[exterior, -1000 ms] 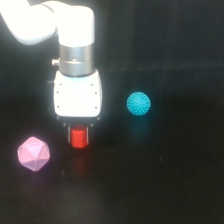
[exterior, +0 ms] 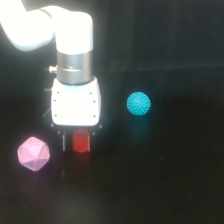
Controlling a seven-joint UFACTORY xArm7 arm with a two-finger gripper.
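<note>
A small red block sits directly below the white gripper body, at the left of the camera view. My gripper points down around it. One thin dark finger shows to the block's left, with a gap between them, so the fingers look open. The finger on the other side is hard to make out against the black surface. To the lower left lies a pink faceted ball, apart from the gripper. A turquoise bumpy ball rests to the right, well clear of the arm.
The dark tabletop is otherwise bare across the right and the front. The pink ball is the closest neighbour on the left side of the gripper.
The arm and gripper have come slightly lower in the view. The red block appears a little lower and darker. Both balls have stayed where they were.
</note>
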